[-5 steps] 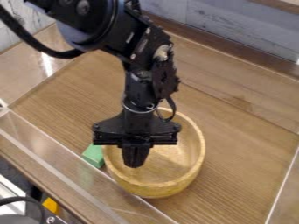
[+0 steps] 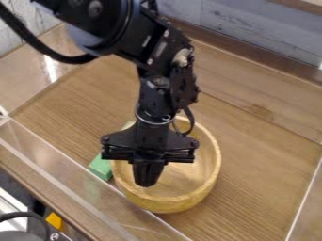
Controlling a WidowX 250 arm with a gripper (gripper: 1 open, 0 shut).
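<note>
My black gripper (image 2: 147, 171) hangs over the left part of a round wooden bowl (image 2: 183, 195), its fingers pointing down and shut, with nothing seen between them. The arm hides part of the bowl's rim and interior. A small green block (image 2: 101, 168) lies on the wooden surface just left of the bowl, partly behind the gripper.
A clear plastic wall (image 2: 56, 165) runs along the near left edge, with cables and a yellow piece (image 2: 55, 220) beyond it. The wooden surface (image 2: 258, 141) is clear to the right and behind, up to a pale back wall.
My gripper has shifted very slightly over the bowl; the bowl and green block look unmoved.
</note>
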